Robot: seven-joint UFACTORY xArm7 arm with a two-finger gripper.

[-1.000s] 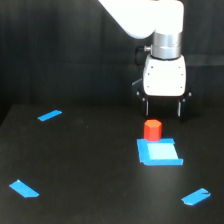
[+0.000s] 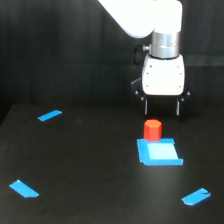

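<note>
A small red block (image 2: 152,130) stands on the dark table, at the back left edge of a square marked out in blue tape (image 2: 142,153) with a white middle (image 2: 162,152). Behind and slightly to the right of the block in the picture, my white gripper (image 2: 162,108) points downward. Its two dark fingers are spread wide, and nothing shows between them. I see a gap between the fingertips and the block, but their exact height over the table is hard to judge.
Strips of blue tape lie on the table at the far left (image 2: 50,115), near left (image 2: 24,188) and near right (image 2: 196,197). Bare dark tabletop (image 2: 80,155) fills the left and middle. A dark curtain (image 2: 60,50) hangs behind.
At most, my gripper has drifted a trace to the left, still open. The red block and the tape square look unmoved.
</note>
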